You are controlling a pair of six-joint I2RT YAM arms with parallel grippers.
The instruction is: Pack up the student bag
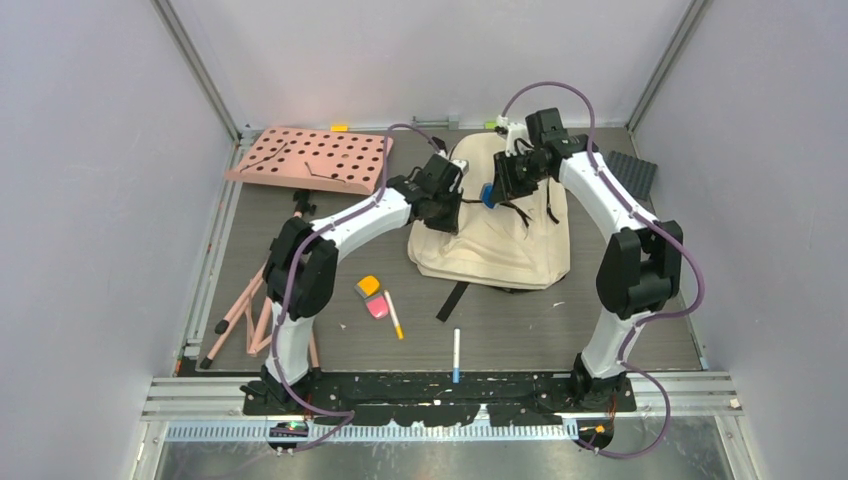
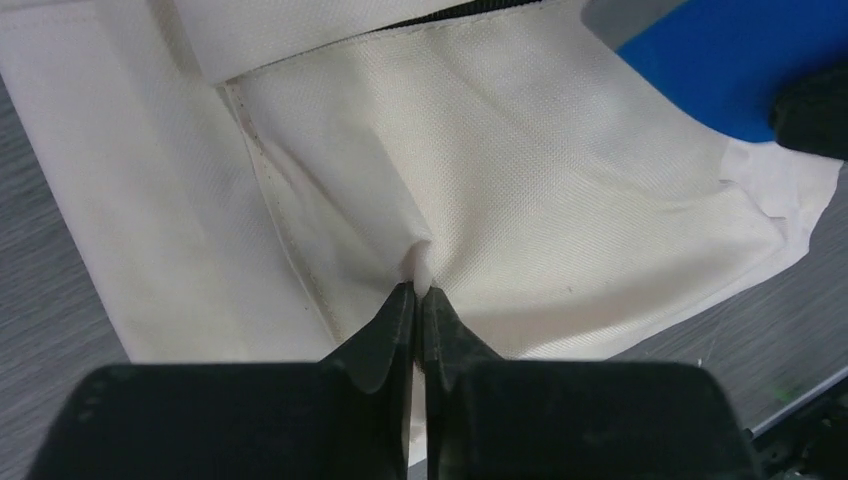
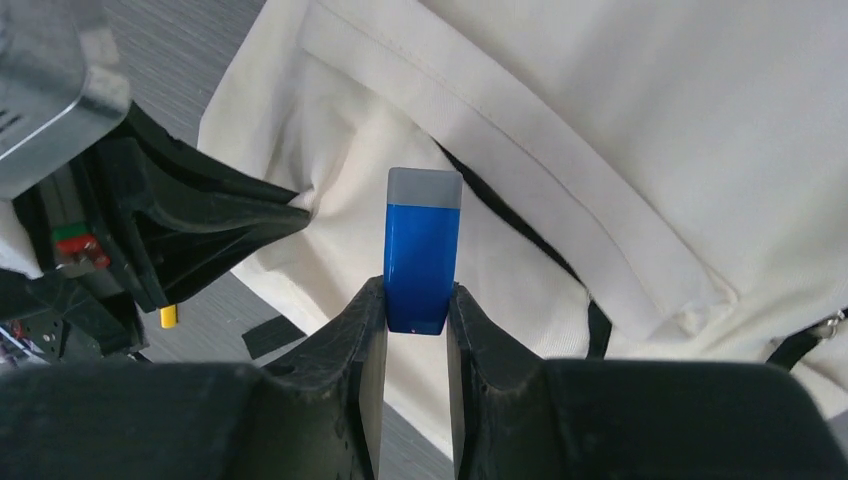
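Observation:
The cream bag [image 1: 500, 255] lies flat at the table's centre-back, with black straps and an open flap edge. My left gripper is shut at its left part, a pinched fold of the fabric between the fingertips. My right gripper hangs over the bag's middle, shut on a blue block with a grey end [image 3: 420, 262], held upright between its fingertips above the dark slit. The block also shows large at the top right of the left wrist view.
A pink perforated board [image 1: 310, 155] and pink tubes [image 1: 240, 310] lie left. Yellow and pink pieces [image 1: 372, 298] and markers [image 1: 456, 355] lie in front. A dark ridged pad [image 1: 632, 175] is at the back right. The front table is mostly clear.

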